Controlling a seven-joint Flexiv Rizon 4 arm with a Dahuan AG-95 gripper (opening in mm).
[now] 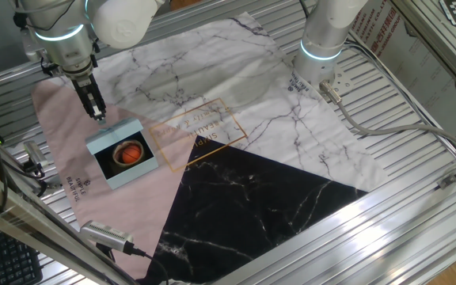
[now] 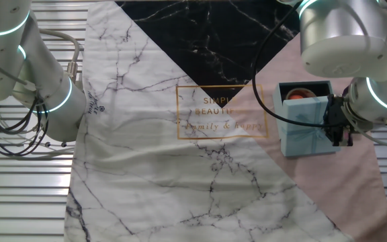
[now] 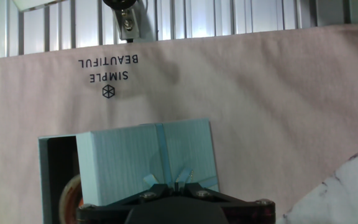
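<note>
A light-blue box (image 1: 123, 180) stands uncovered on the pink part of the cloth. Inside it, an orange ball (image 1: 131, 153) sits within a round, pale-rimmed holder (image 1: 117, 161). The box's light-blue lid (image 3: 123, 162), crossed by a ribbon (image 3: 163, 146), stands tipped up at the box's back edge and overlaps part of the opening in the wrist view. At the ribbon's bow (image 3: 186, 174) my gripper has its fingertips together, with bow loops showing on either side; the knot itself is hidden. In exterior view 1 the gripper is at the box's back edge.
The base of my own arm (image 1: 321, 51) with cables stands at the far right corner of the cloth. A silver camera-like device (image 1: 108, 235) sits near the front left. The black (image 1: 244, 210) and white marble areas of the cloth are clear.
</note>
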